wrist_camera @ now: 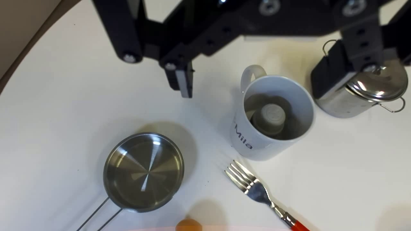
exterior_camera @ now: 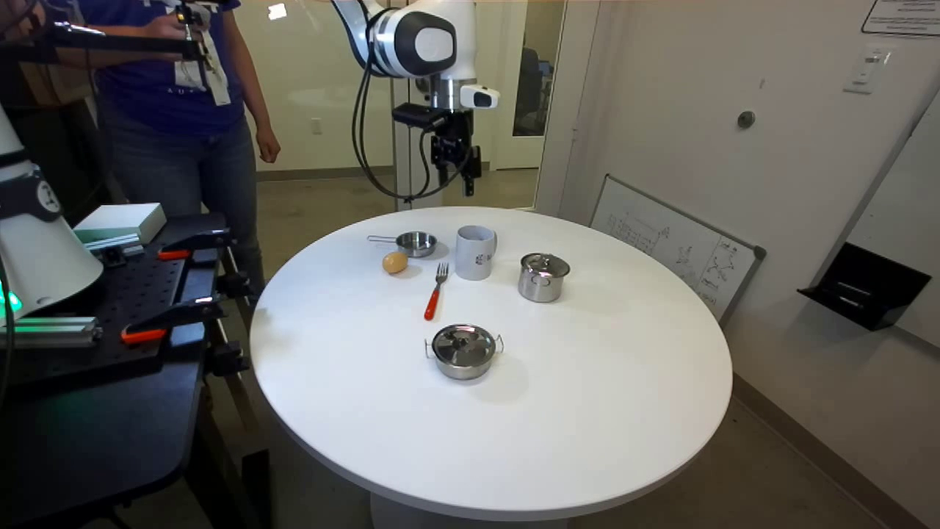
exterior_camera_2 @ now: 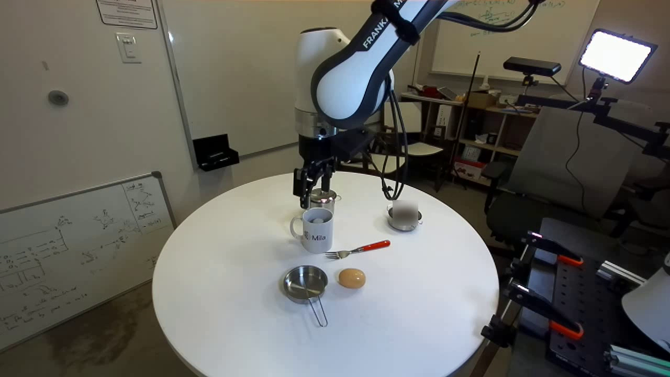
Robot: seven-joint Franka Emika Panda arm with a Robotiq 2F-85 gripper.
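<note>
My gripper is open, its two fingers far apart and nothing between them. It hangs well above the far part of the table in exterior view 1 and points down. Below it in the wrist view stands a white Mila mug [wrist_camera: 250, 144], upright, with a pale, round-topped object [wrist_camera: 272, 115] inside it. A fork [wrist_camera: 258, 191] with a red handle lies close to the mug. On the mug's other side is a lidded steel pot [wrist_camera: 341, 104], partly behind one finger. A small steel pan [wrist_camera: 144, 173] with a wire handle rests on the table.
A brown egg [exterior_camera_2: 352, 278] lies beside the pan. Nearer exterior view 1 sits a low lidded pan [exterior_camera: 463, 353] with two side handles. The white round table [exterior_camera: 599, 414] is bare over its near and right parts. A person [exterior_camera: 176, 114] stands behind the side bench.
</note>
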